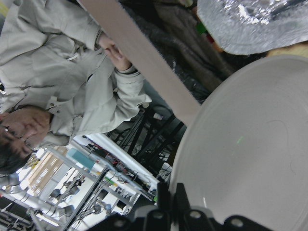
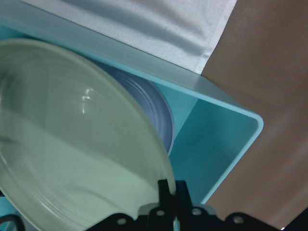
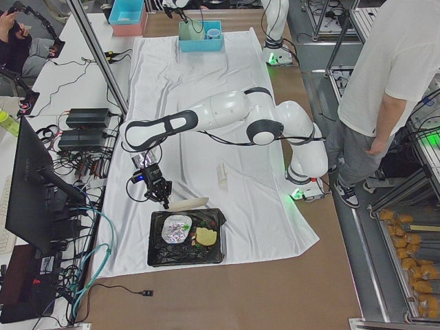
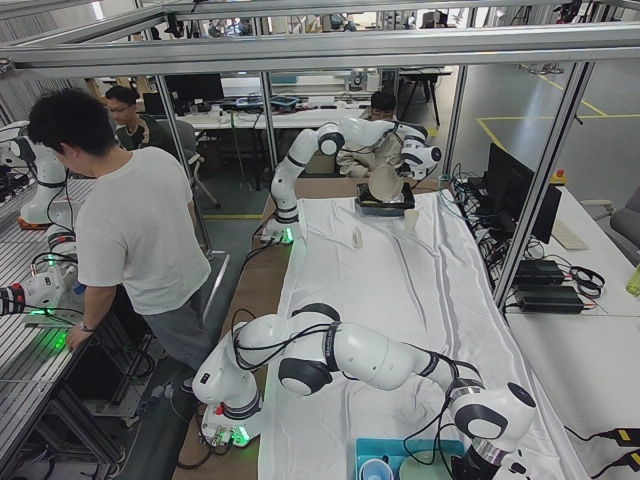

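My left gripper is shut on the rim of a white plate (image 1: 245, 144), held tilted just above the near edge of a black tray (image 3: 158, 254). In the tray lie a foil-wrapped item (image 3: 175, 229), a yellow piece (image 3: 205, 236) and small scraps. My right gripper is shut on a pale green plate (image 2: 72, 134), tilted in the turquoise bin (image 2: 211, 144) at the other end of the table, over a blue round container (image 2: 154, 106).
A white cloth (image 3: 206, 96) covers the table, with a small pale object (image 3: 222, 175) near the middle. Monitor and cables (image 3: 41, 199) line the left edge; a person (image 3: 378, 82) stands at the right.
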